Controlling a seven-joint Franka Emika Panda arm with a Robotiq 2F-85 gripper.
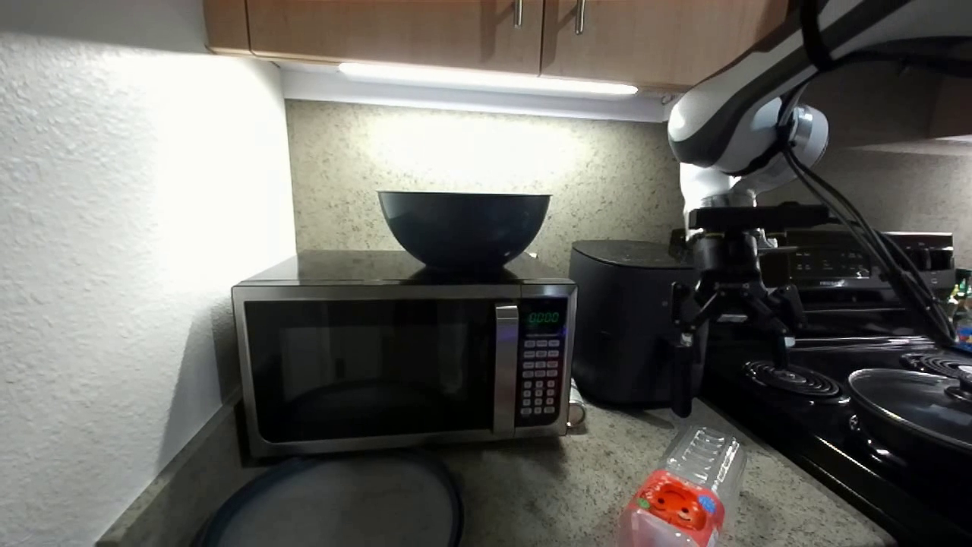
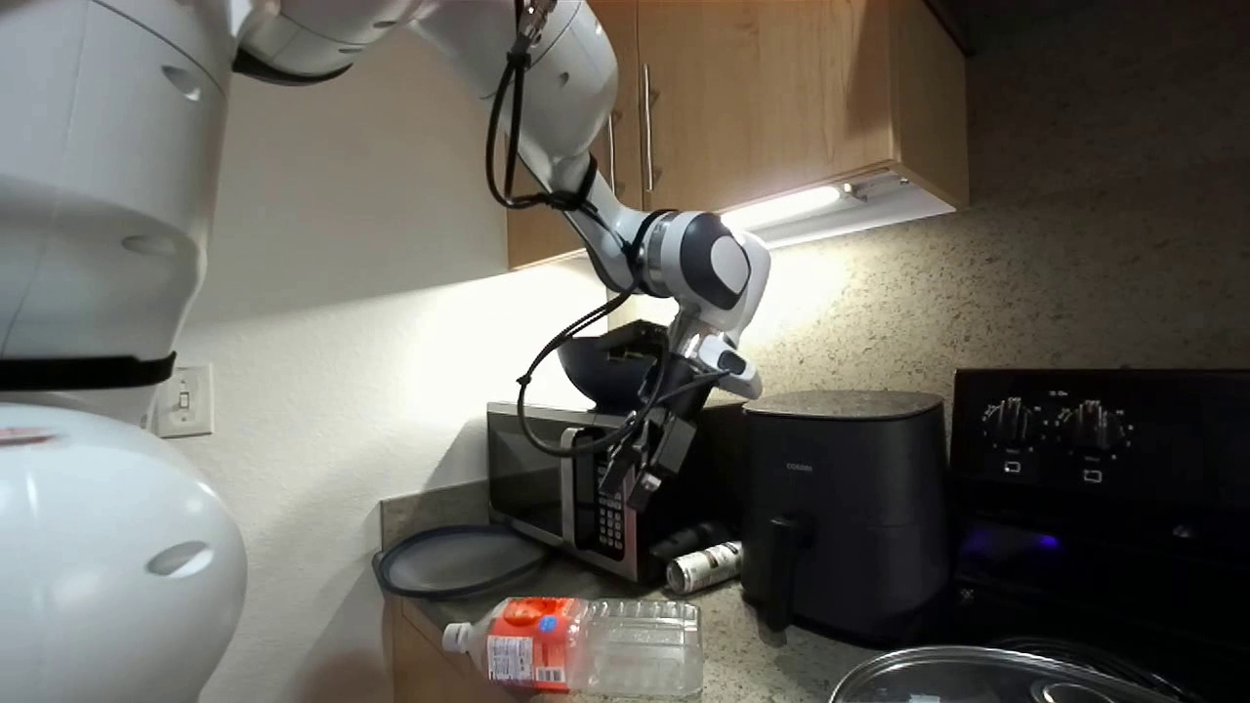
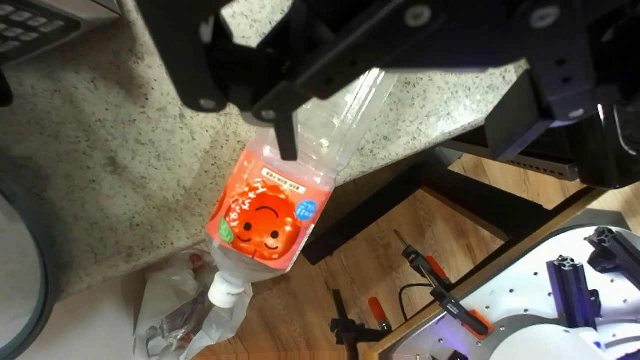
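A clear plastic bottle with a red-orange label and a smiling face lies on its side on the speckled counter. In the second exterior view, the bottle has its white cap pointing left. My gripper hangs above the counter, its fingers spread and pointing down, with nothing between them. Seen from the wrist, the label and cap are in plain sight. The dark gripper parts cover some of the clear end, and one finger overlaps the bottle in the picture without evident contact.
A microwave carries a black bowl. Beside it stands a black air fryer, with a can lying between. A round dark-rimmed lid rests in front. The stove holds a glass-lidded pan at right.
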